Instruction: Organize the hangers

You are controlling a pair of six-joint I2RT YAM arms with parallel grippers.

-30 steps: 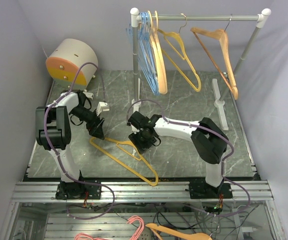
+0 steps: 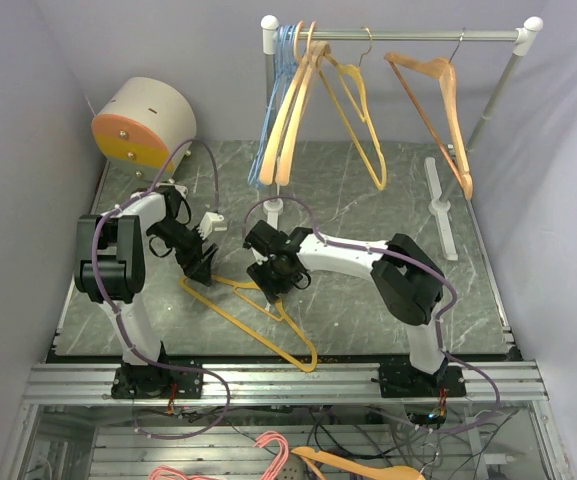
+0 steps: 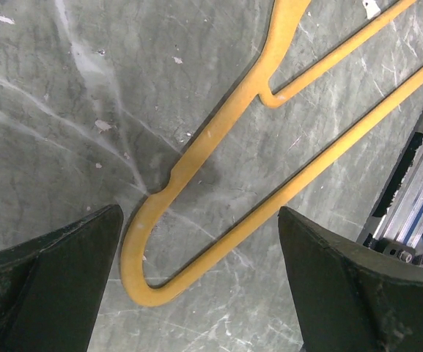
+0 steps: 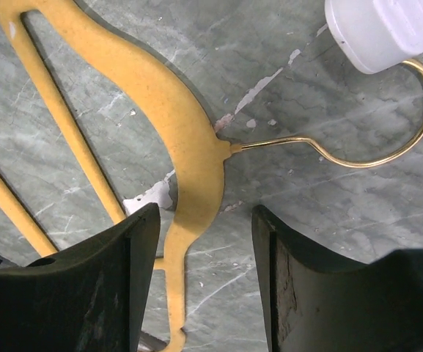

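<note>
A yellow hanger (image 2: 248, 330) lies flat on the grey floor in front of both arms. My left gripper (image 2: 200, 268) is open over its left end; in the left wrist view the rounded corner (image 3: 146, 286) sits between the fingertips. My right gripper (image 2: 271, 290) stands open at the hanger's neck (image 4: 196, 172), with the gold wire hook (image 4: 358, 163) beyond, beside a white plastic piece. On the rack (image 2: 408, 37) hang blue hangers (image 2: 268, 120), light wooden ones (image 2: 298, 120), a yellow one (image 2: 363, 120) and a wooden one (image 2: 448, 110).
A cream drum-shaped box (image 2: 148, 115) stands at the back left. The rack's white feet (image 2: 440, 215) rest on the floor. Pink and yellow hangers (image 2: 358, 463) lie beyond the front rail. Floor at the right is fairly clear.
The right arm has moved slightly left and toward the back, over the hanger's neck; the left arm shifted slightly. The hanging hangers have swung a little. The hanger on the floor has hardly changed.
</note>
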